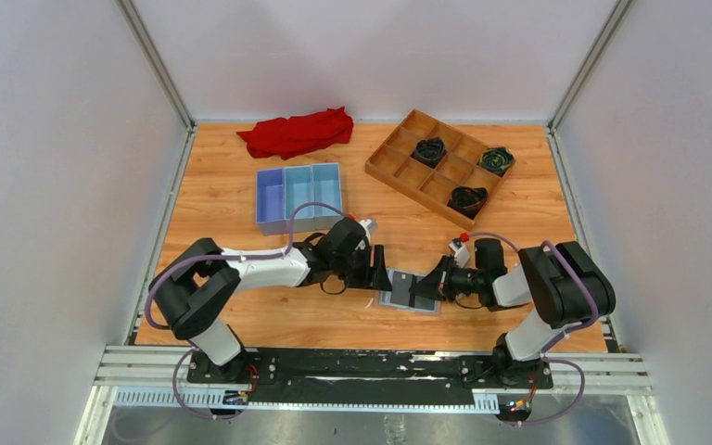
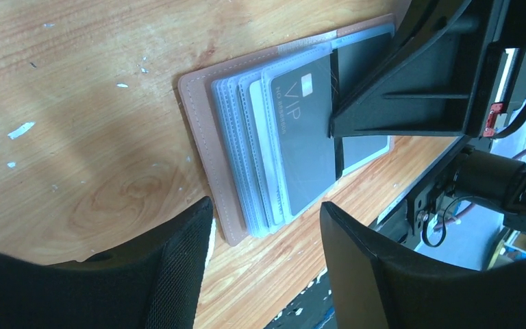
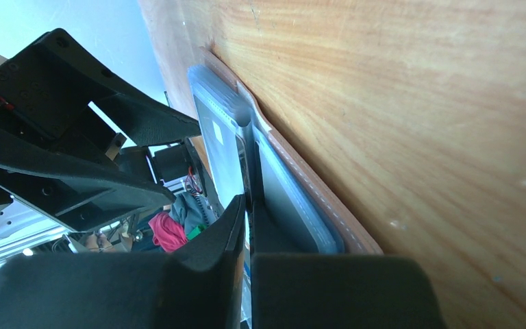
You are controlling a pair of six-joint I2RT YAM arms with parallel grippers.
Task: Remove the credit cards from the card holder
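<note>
The card holder (image 2: 203,130) lies open on the table, with clear blue-edged sleeves over a pinkish-brown cover. A dark grey card (image 2: 298,151) marked VIP shows inside the top sleeve. My left gripper is open, its fingers apart near the holder's left end, with nothing held between them. Close to the dark strip (image 2: 337,110) down the holder's middle, my right gripper is shut, its fingertips meeting at the strip. Whether anything thin is pinched there is hidden.
A blue divided box (image 1: 298,222) stands behind the left arm. The wooden compartment tray (image 1: 395,190) with several dark rolled items sits at the back right. A red cloth (image 1: 298,135) lies at the back left. Bare table surrounds the holder.
</note>
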